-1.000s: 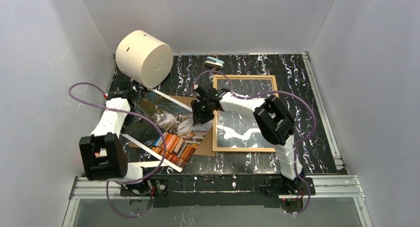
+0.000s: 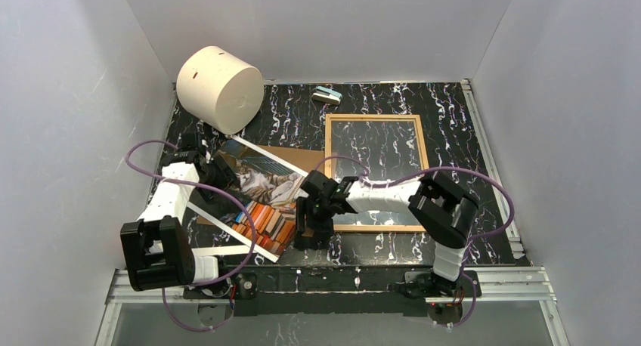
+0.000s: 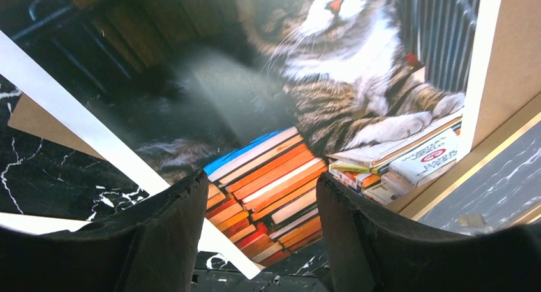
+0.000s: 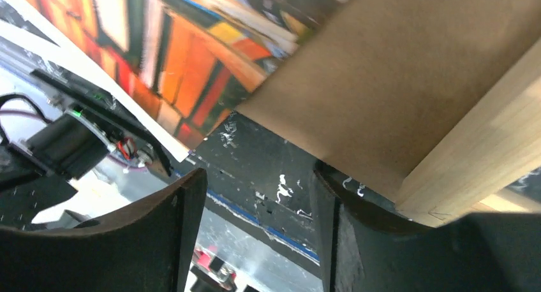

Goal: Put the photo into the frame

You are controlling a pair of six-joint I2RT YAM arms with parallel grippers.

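Note:
The photo point(image 2: 261, 191), a cat print with white strips on two opposite edges, lies turned at an angle on a brown board point(image 2: 296, 157). To its right is the wooden frame point(image 2: 422, 153), its middle showing the dark marbled table. Over the photo's left part hangs my left gripper, fingers apart and nothing between them. My right gripper is open and empty near the board's lower right corner, by the frame's left edge. In the right wrist view the photo's corner point(image 4: 188, 136) shows left of the fingers.
A big cream roll point(image 2: 219, 93) lies at the back left, and a stapler point(image 2: 326, 95) sits at the back. A white strip point(image 2: 223, 250) rests at the front left. The frame's right side has bare table.
My right gripper has come toward the front from the photo's right corner. The left gripper has shifted slightly right and forward over the photo. Photo and frame look unmoved.

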